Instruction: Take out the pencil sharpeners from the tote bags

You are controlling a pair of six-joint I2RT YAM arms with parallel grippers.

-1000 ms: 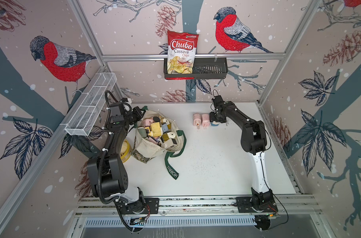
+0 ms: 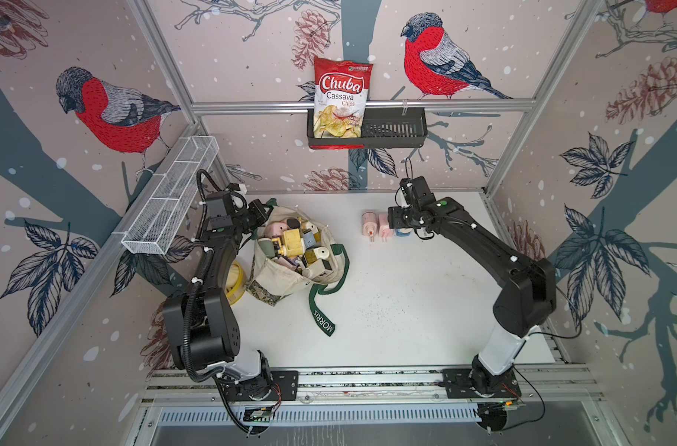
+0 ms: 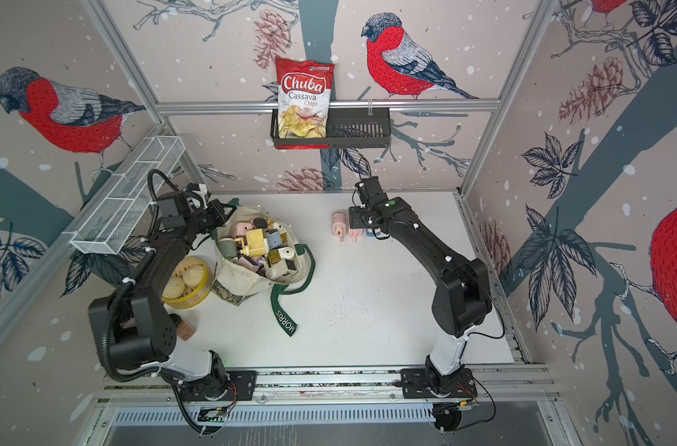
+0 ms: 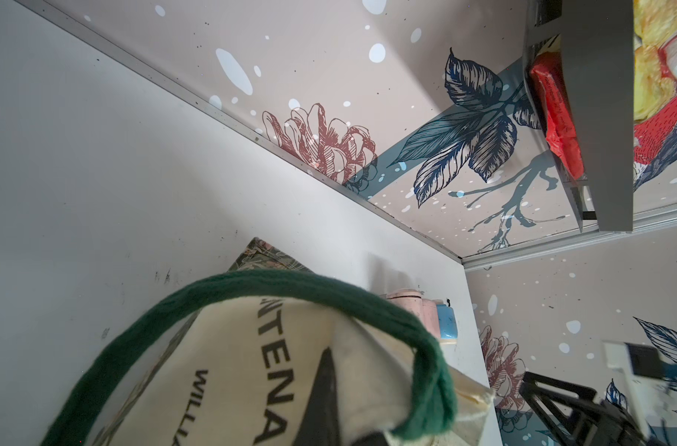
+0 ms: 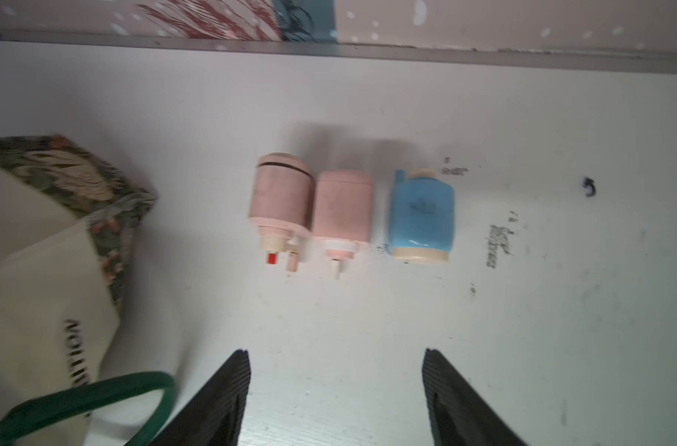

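The cream tote bag (image 2: pixel 264 281), full of several sharpeners (image 2: pixel 292 241) in mixed colours, stands at the left of the table. At its back left rim, my left gripper (image 2: pixel 267 210) is shut on the cloth beside the green handle (image 4: pixel 279 282). Two pink sharpeners, one (image 5: pixel 282 197) with a dark band and a plainer one (image 5: pixel 343 204), lie side by side on the table. A blue sharpener (image 5: pixel 421 215) lies just right of them, a small gap away. My right gripper hangs above that row, open, with nothing between its fingers.
A green strap (image 2: pixel 322 319) trails from the bag onto the table. A yellow round container (image 3: pixel 190 281) sits left of the bag, behind the left arm. On the back wall hangs a dark basket (image 2: pixel 394 130) with a chips bag. The table's front middle is clear.
My right arm has lifted and swung; its elbow is further right and nearer the front, its gripper slightly further left over the row. The blue sharpener stays on the table. The left arm has not moved.
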